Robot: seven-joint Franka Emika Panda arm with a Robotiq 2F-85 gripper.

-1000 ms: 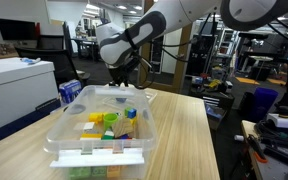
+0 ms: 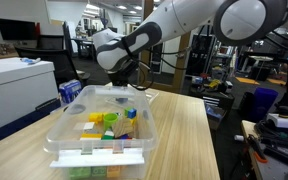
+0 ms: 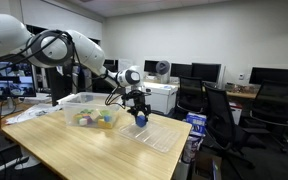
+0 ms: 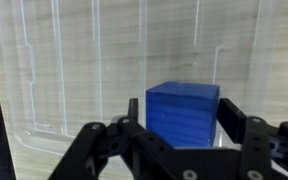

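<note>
A blue block (image 4: 181, 114) sits between the fingers of my gripper in the wrist view. A narrow gap shows between the block and the left finger; the right finger (image 4: 227, 113) is right at the block's other side. Beneath lies a clear, shallow plastic tray or lid (image 4: 79, 75). In exterior view 2 the blue block (image 3: 141, 120) is at the back left part of the clear tray (image 3: 160, 135), with the gripper just over it. The arm hides most of this spot in exterior view 1.
A clear bin (image 2: 56, 130) holding several coloured blocks (image 2: 112, 125) stands beside the tray. A blue-and-white package (image 2: 70, 91) is behind the bin. Bare wooden table (image 3: 79, 150) lies free in front.
The arm has shifted slightly in exterior view 1, while its lower end stays behind the bin. The bin and its blocks have not moved.
</note>
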